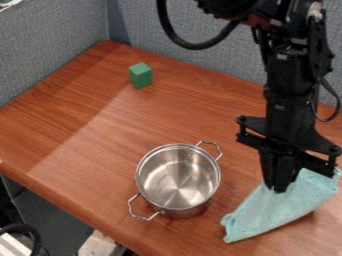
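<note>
A light teal cloth [267, 211] lies on the wooden table at the lower right, beside a steel pot [177, 182] with two wire handles. My black gripper [279, 181] is low over the cloth, its fingertips at the cloth's upper part; whether they are open or shut on it is hidden.
A green block [140, 75] stands at the back left of the table [80, 115]. The table's left front is clear. Grey padded walls line the back and left, and a dark gap lies past the lower left edge.
</note>
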